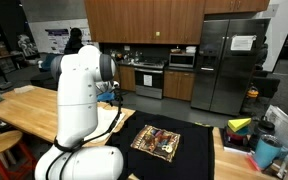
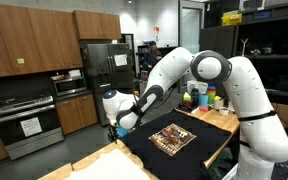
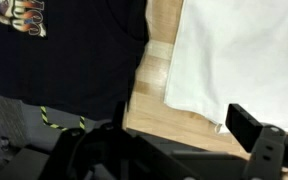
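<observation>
My gripper stands open, with no object visible between its fingers in the wrist view. Below it lies a strip of bare wooden table between a black cloth on the left and a white cloth (image 3: 234,60) on the right. In exterior view 2 the gripper (image 2: 116,132) hangs above the table near that white cloth (image 2: 109,168). The black cloth (image 1: 197,150), a shirt, covers the middle of the table, and a flat, colourful print is part of it. Part of a print (image 3: 22,15) shows at the wrist view's upper left corner.
At the table's right side stand a blue cup (image 1: 268,150), a yellow-and-green item (image 1: 238,125) and other containers. A red stool (image 1: 2,142) is at the left. Much of the black cloth around the print is bare.
</observation>
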